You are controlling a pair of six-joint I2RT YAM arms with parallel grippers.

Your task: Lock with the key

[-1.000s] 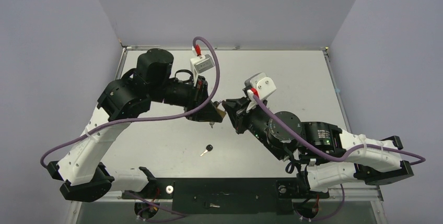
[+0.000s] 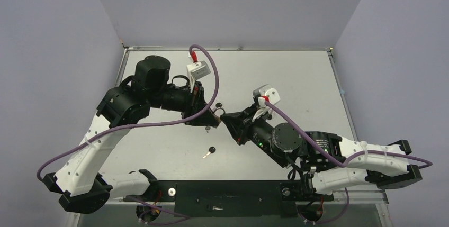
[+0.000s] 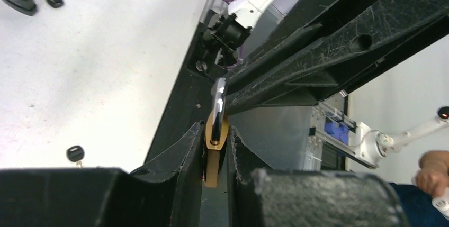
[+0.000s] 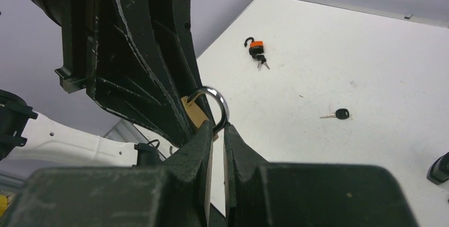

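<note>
A brass padlock (image 3: 215, 164) with a shiny shackle (image 4: 221, 101) is held in the air above the white table. My left gripper is shut on its brass body. On the opposite side my right gripper is shut, its fingertips at the shackle's free side in the right wrist view. From above, the two grippers meet nearly tip to tip, the shackle (image 2: 219, 110) between them. Whether the shackle is seated in the body cannot be told. A key (image 2: 209, 152) with a black head lies on the table in front of the grippers.
Another small key (image 2: 207, 129) lies on the table near the left gripper. An orange and black padlock (image 4: 256, 48) with keys (image 4: 262, 62) lies farther off. A black object (image 4: 440, 169) sits at the right edge of the right wrist view. Much of the white table (image 2: 275, 68) is bare.
My right gripper has come slightly left and down towards the padlock. The left gripper has shifted a little left and down, and the shackle's ring now shows between them.
</note>
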